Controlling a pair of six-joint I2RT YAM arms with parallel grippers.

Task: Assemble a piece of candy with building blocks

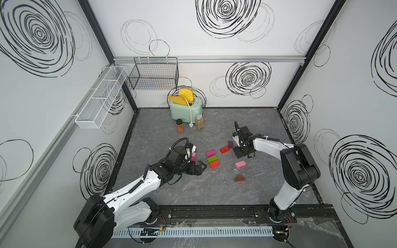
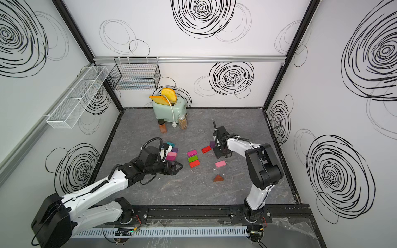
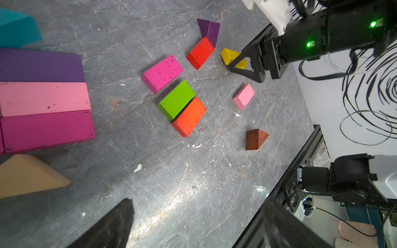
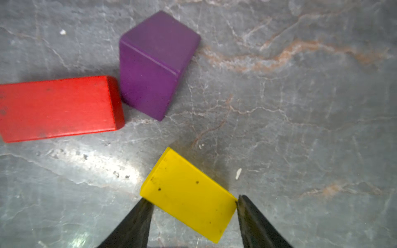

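Note:
My right gripper is low over a yellow block (image 4: pixel 192 188), its parted fingers on either side. The tips look very near the block's corners; whether they press on it is unclear. In the left wrist view a purple wedge (image 3: pixel 209 30) touches or nearly touches a red block (image 3: pixel 200 53). A magenta block (image 3: pixel 162 73), green block (image 3: pixel 176 99) and orange-red block (image 3: pixel 189 117) lie mid-table. Pink (image 3: pixel 244 96) and brown (image 3: pixel 256 139) pieces lie farther right. Above bare table, my left gripper hangs open and empty.
Left of the loose blocks is a joined group of purple (image 3: pixel 39 65), pink (image 3: pixel 45 97) and magenta (image 3: pixel 47 129) blocks, with a teal piece (image 3: pixel 18 28) and a tan one (image 3: pixel 31 177) at its ends. A toaster (image 1: pixel 185 109) and jars stand behind.

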